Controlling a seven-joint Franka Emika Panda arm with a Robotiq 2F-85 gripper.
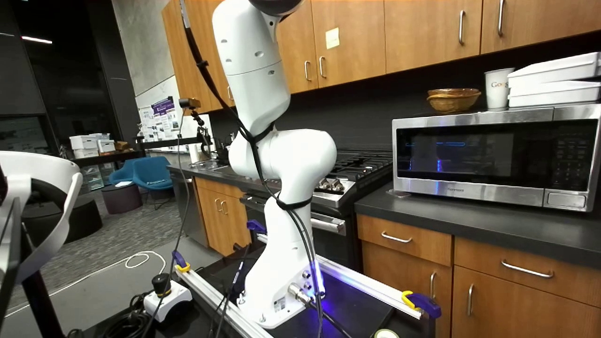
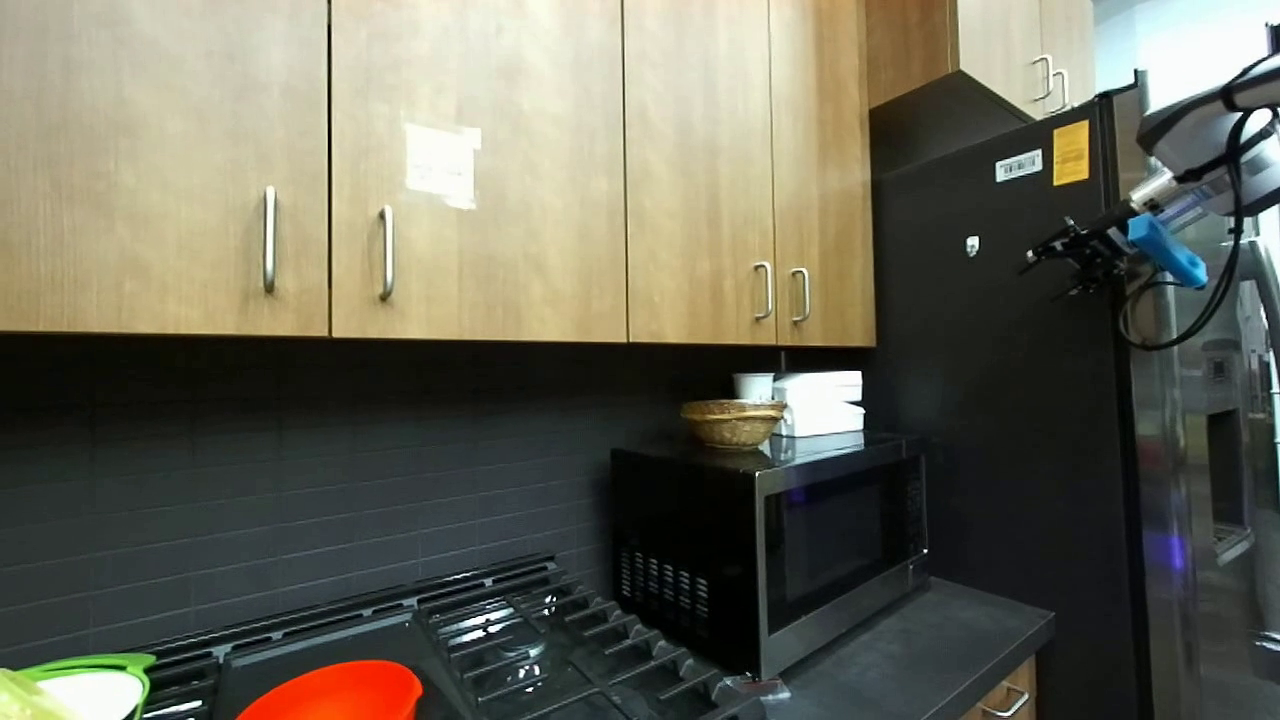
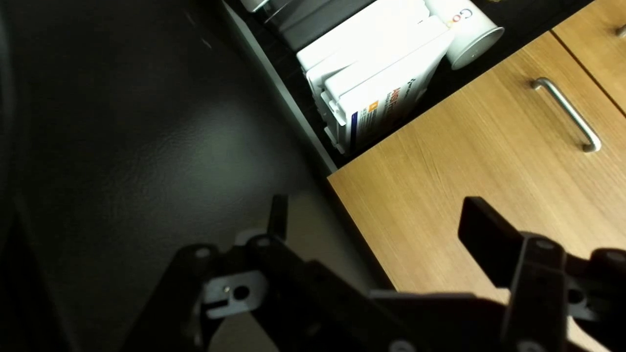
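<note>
My gripper stands open in the wrist view, its two dark fingers (image 3: 484, 234) wide apart. Nothing shows between them but the dark fridge side and a wooden cabinet door behind. In exterior view 2 the gripper (image 2: 1056, 254) hangs at the far right, in front of the black fridge (image 2: 1008, 408). Exterior view 1 shows the white arm (image 1: 287, 157), but the gripper is out of that frame. The microwave (image 1: 490, 157) rests on the counter with its door shut.
On the microwave are a wicker basket (image 2: 732, 422), a white cup (image 1: 497, 89) and white boxes (image 1: 555, 93). Wooden wall cabinets (image 2: 480, 132) hang overhead. Left of the microwave lies the stove (image 2: 528, 648), with a red bowl (image 2: 336, 692) at its near edge.
</note>
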